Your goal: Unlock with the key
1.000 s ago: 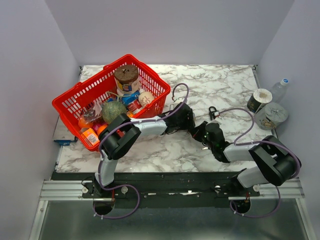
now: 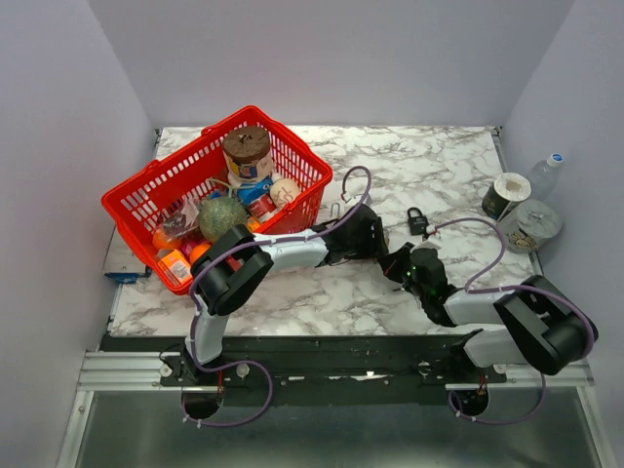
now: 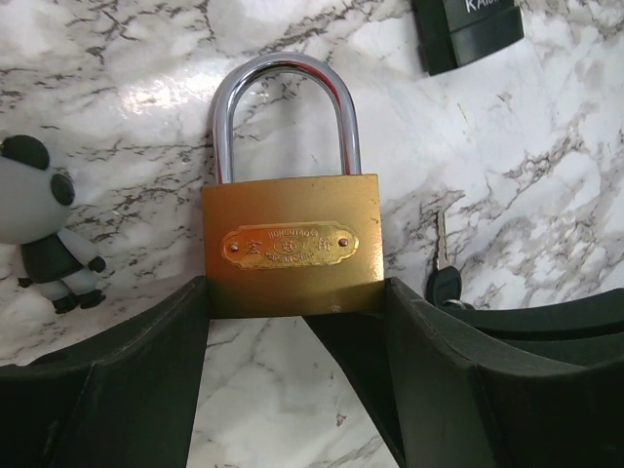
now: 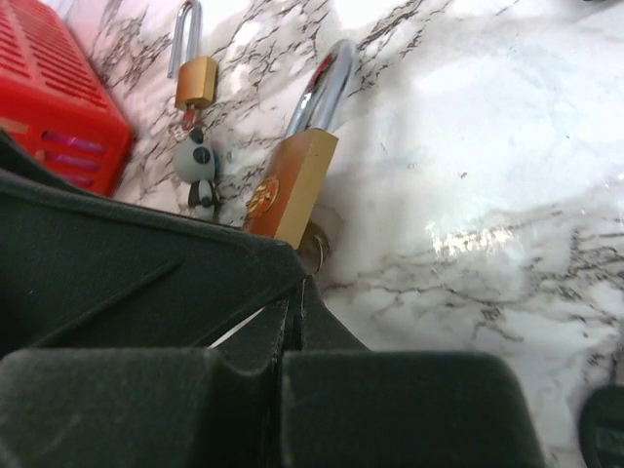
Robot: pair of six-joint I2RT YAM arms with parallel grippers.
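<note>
A brass padlock point(image 3: 292, 249) with a closed-looking steel shackle is held by my left gripper, shut on its body just above the table. My right gripper is shut right beside it, with nothing seen between its fingers; in the top view its tip point(image 2: 388, 265) nearly meets the left one. A small key point(image 3: 443, 278) lies on the marble to the right of the padlock in the left wrist view, partly hidden by a black gripper part. A second, smaller padlock point(image 4: 195, 83) lies farther back.
A panda figurine point(image 3: 39, 229) lies left of the held padlock. A black lock point(image 2: 417, 220) lies behind. A full red basket point(image 2: 292, 146) fills the left; cans point(image 2: 526, 224) and a bottle point(image 2: 544, 177) stand at right. The back middle is clear.
Both grippers have shifted slightly to the right in the top view, the right arm more so. The black lock behind is now less covered.
</note>
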